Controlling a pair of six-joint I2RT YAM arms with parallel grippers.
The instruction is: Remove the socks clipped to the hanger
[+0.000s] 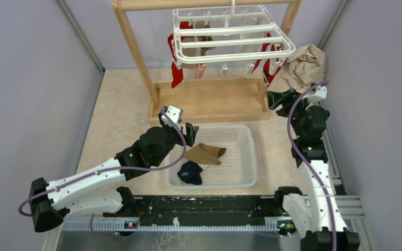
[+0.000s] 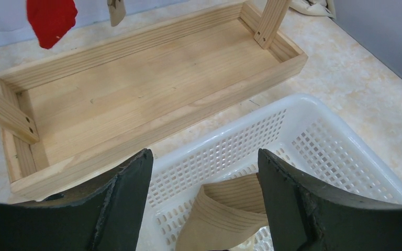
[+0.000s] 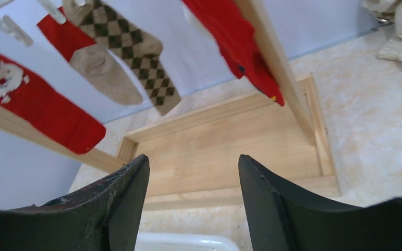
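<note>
The white clip hanger (image 1: 225,43) hangs from the wooden frame, tilted in the top view. A red sock (image 1: 177,68) hangs at its left and another red sock (image 1: 272,68) at its right. In the right wrist view hang a red sock with a white animal face (image 3: 42,102), a beige checkered sock (image 3: 136,52) and a red sock (image 3: 241,47). My left gripper (image 1: 191,135) is over the basket's left rim, fingers (image 2: 120,193) apart and empty. To the right, below the hanger's right end, my right gripper (image 1: 275,100) stands open, nothing between its fingers.
The white basket (image 1: 248,157) holds a brown sock (image 1: 205,153) and a dark blue sock (image 1: 190,173). Behind it lies the frame's wooden base (image 1: 209,97), with posts rising at both sides. A crumpled beige cloth (image 1: 306,65) lies at the back right.
</note>
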